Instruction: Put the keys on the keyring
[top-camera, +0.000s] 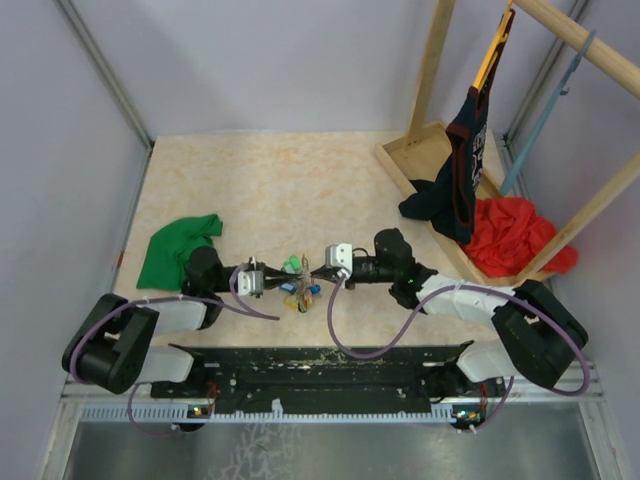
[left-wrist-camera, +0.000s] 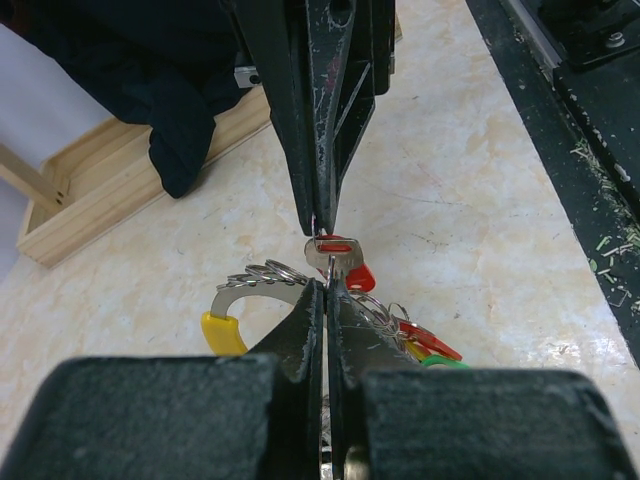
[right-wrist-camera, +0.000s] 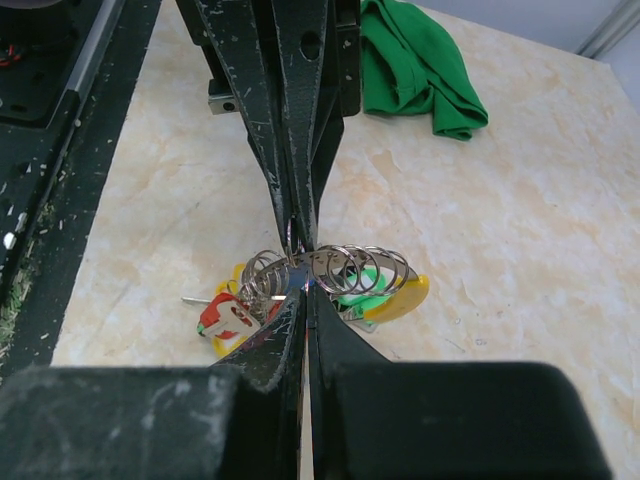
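Note:
A bunch of keys with coloured covers and wire rings (right-wrist-camera: 360, 270) hangs between my two grippers over the table's front middle. My left gripper (top-camera: 298, 276) and my right gripper (top-camera: 316, 273) face each other, both shut, tips close together at the bunch. In the left wrist view a red-covered key (left-wrist-camera: 350, 260) is at the tips, below the right gripper; a yellow-covered piece (left-wrist-camera: 225, 334) hangs to the left. Whether either set of fingertips pinches a ring or key is hard to tell.
A green cloth (top-camera: 170, 255) lies at the left. A wooden tray (top-camera: 420, 155) with a frame, dark fabric and red cloth (top-camera: 510, 235) fills the right. The back middle of the table is clear.

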